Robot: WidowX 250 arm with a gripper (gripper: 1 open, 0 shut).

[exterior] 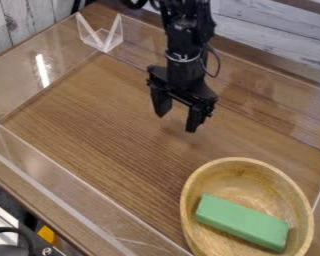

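Observation:
The black robot gripper (179, 104) hangs from the arm at the upper middle, above the wooden table (96, 140), its two dark fingers apart with nothing visible between them. A round tan bowl (203, 189) sits at the lower right, holding a long green block (242, 221). The gripper is well above and behind the bowl, apart from it.
A clear plastic V-shaped piece (101, 35) stands at the back left near the wooden wall. The middle and left of the table are clear. The table's left front edge shows at the lower left, with dark cables beyond it.

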